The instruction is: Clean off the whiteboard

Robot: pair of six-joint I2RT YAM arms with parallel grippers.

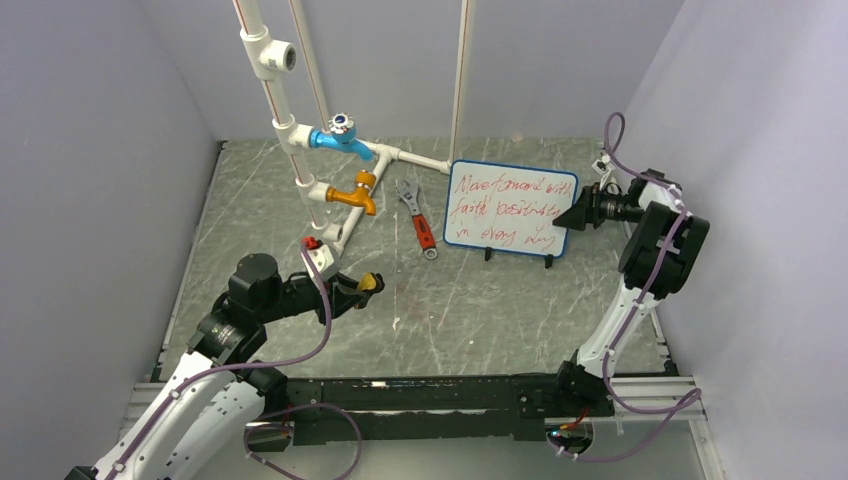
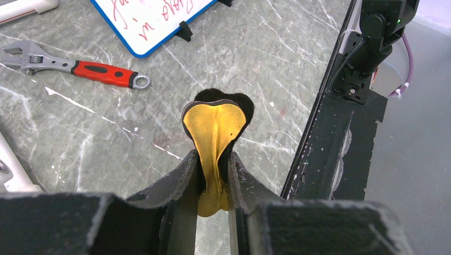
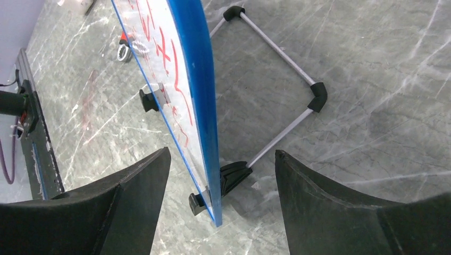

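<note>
The blue-edged whiteboard (image 1: 500, 238) stands on two black feet at the right of the bench, slightly turned. Red handwriting in three lines covers it. A yellow and black eraser (image 2: 215, 119) sticks out of my left gripper, which is shut on its narrow waist, well to the left of the board. At the board's right edge is my right gripper. Its fingers are wide open, and the blue edge (image 3: 201, 79) passes between the fingers with clear space on its right side. The right fingers hide a little of the board's edge from above.
An adjustable wrench (image 1: 420, 225) with a red handle lies left of the board. Farther left rise white pipes (image 1: 396, 156) with a blue tap (image 1: 340, 143) and an orange tap (image 1: 352, 198). Bare bench lies in front of the board.
</note>
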